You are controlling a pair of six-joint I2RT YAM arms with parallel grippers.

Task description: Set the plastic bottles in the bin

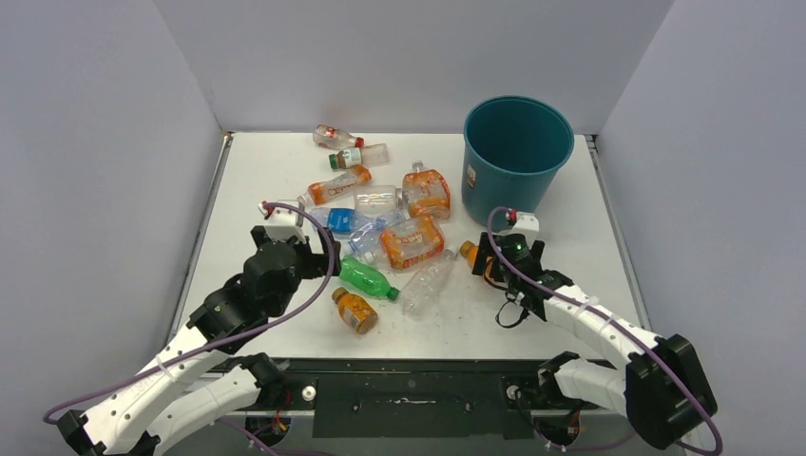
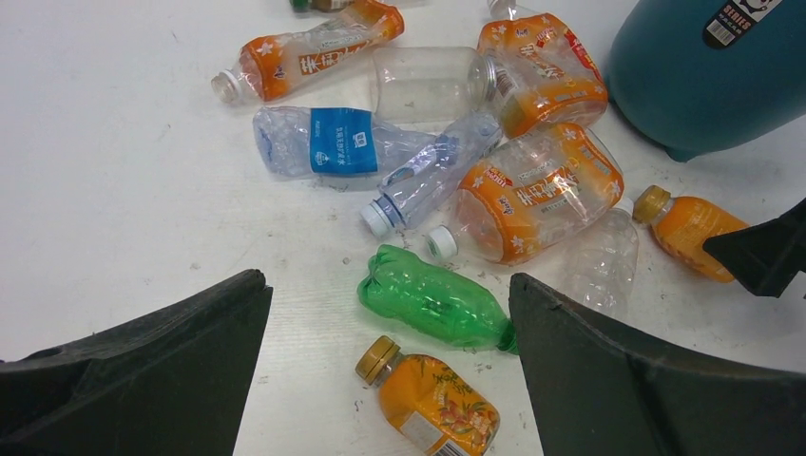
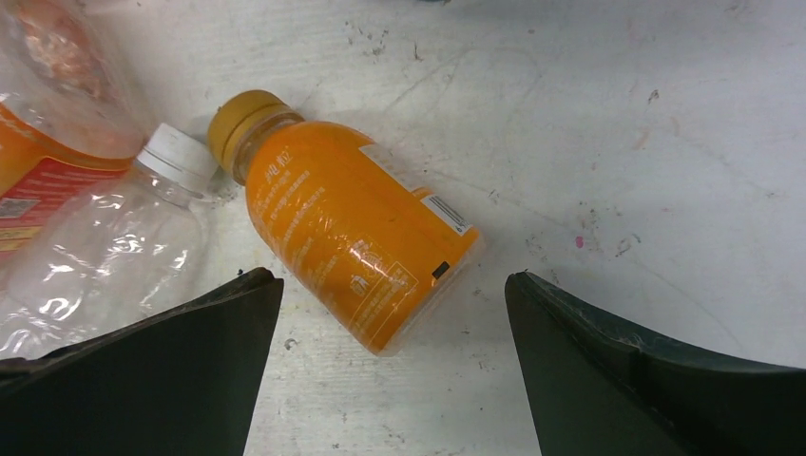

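Note:
A small orange bottle with a yellow cap (image 3: 356,233) lies on the table between the spread fingers of my right gripper, which is open and touches nothing. From above, the right gripper partly hides that bottle. My left gripper is open and empty over the left half of the table. Beyond its fingers lie a green bottle (image 2: 432,296) and a second orange bottle (image 2: 437,404). A clear bottle (image 1: 428,283) rests left of the right gripper, near a large orange-labelled bottle (image 1: 412,243). The teal bin (image 1: 514,190) stands at the back right.
Further back are a blue-labelled bottle (image 2: 333,141), a clear jar (image 1: 377,199), a crumpled orange-labelled bottle (image 1: 427,193) and several others, close together. Walls enclose the back and sides. The table's front right and far left are bare.

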